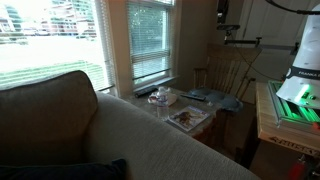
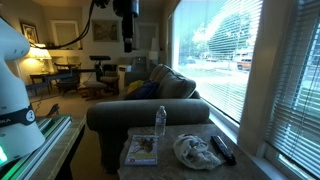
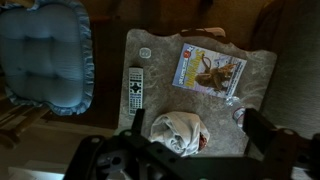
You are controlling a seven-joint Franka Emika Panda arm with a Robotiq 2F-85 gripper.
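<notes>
My gripper hangs high above a small table (image 3: 150, 73), its fingers spread wide with only air between them. Below it in the wrist view lie a crumpled white cloth (image 3: 181, 131), a magazine (image 3: 208, 71) with a picture on its cover, and a light-grey remote (image 3: 136, 91). A clear bottle (image 3: 239, 116) is seen from above at the table's right side; exterior view 2 shows this bottle (image 2: 160, 121) standing upright behind the magazine (image 2: 142, 151). There the remote (image 2: 222, 150) looks dark, right of the cloth (image 2: 197, 152).
A small round item (image 3: 145, 52) sits near one table corner. A chair with a blue cushion (image 3: 45, 57) stands beside the table. The grey sofa (image 2: 128, 117) borders its far side in exterior view 2, and a window with blinds (image 2: 217, 60) lies to the right.
</notes>
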